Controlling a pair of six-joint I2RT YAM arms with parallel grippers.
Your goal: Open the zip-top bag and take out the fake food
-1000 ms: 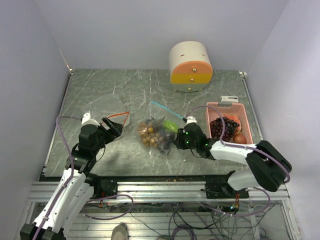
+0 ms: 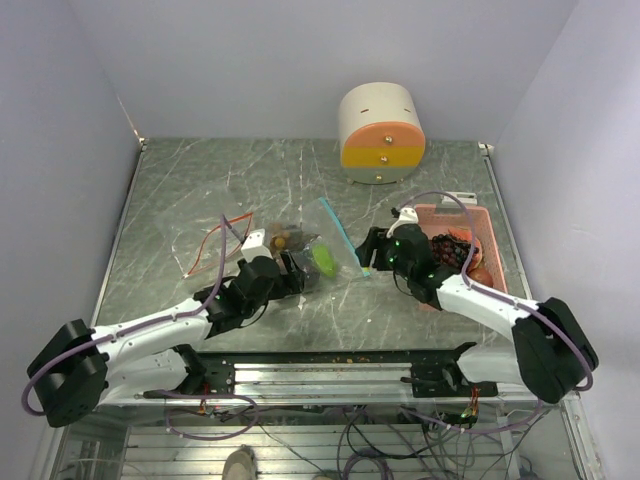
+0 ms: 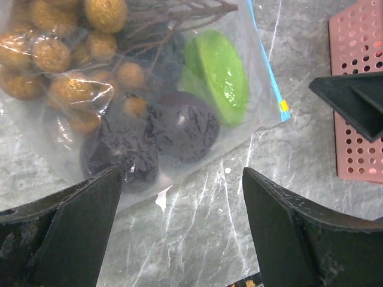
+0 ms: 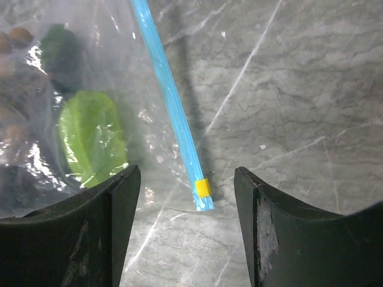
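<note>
The clear zip bag lies on the counter between my arms, its blue zip strip closed off by a yellow slider at the near end. Inside show a green piece of food, dark round pieces and several brown balls. My left gripper is open at the bag's near left side; no food sits between its fingers. Over the slider end of the strip, my right gripper stands open, the yellow slider showing between and beyond its fingers.
A pink basket with dark grapes and other fruit stands at the right. An empty clear bag with a red strip lies at the left. A small drawer cabinet is at the back.
My left gripper has moved right to the bag. The right gripper went to the blue strip's near end. The bag has turned, its strip now steeper.
</note>
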